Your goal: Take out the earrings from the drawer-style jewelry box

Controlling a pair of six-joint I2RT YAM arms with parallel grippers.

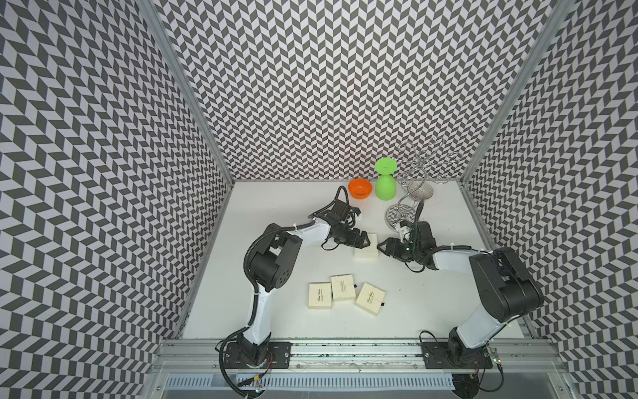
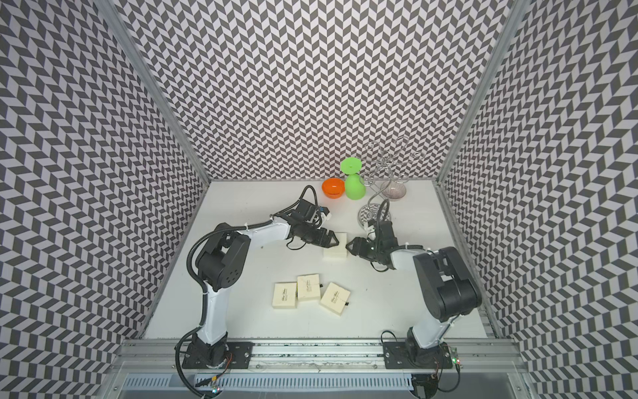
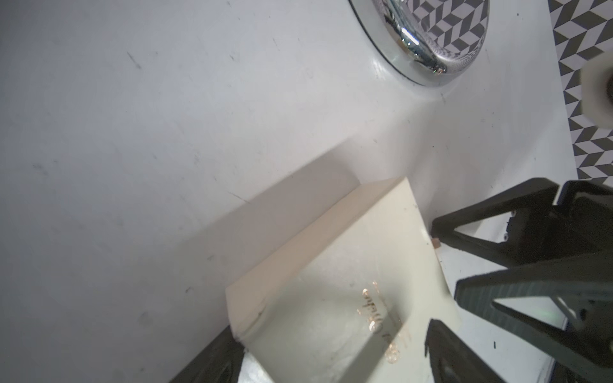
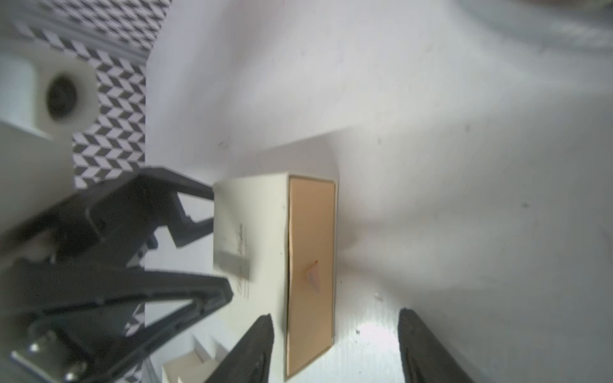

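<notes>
A cream jewelry box [image 1: 366,253] lies on the table between my two grippers. Its drawer's tan end face [image 4: 311,306], with a small pull tab [image 4: 313,278], faces the right gripper and looks closed. No earrings show. My left gripper is open over the box's lettered top [image 3: 332,312], one finger at either side in its wrist view; whether they touch is unclear. My right gripper is open near the drawer end, nothing visible between its fingers. In the left wrist view, the right gripper's fingers [image 3: 517,284] are close to that end.
Three more cream boxes, left [image 1: 320,296], middle [image 1: 343,287] and right [image 1: 370,299], lie nearer the front. Behind stand an orange bowl [image 1: 360,189], a green stand [image 1: 385,186] and a metal stand [image 1: 400,216], close to the right arm. The table's left side is otherwise clear.
</notes>
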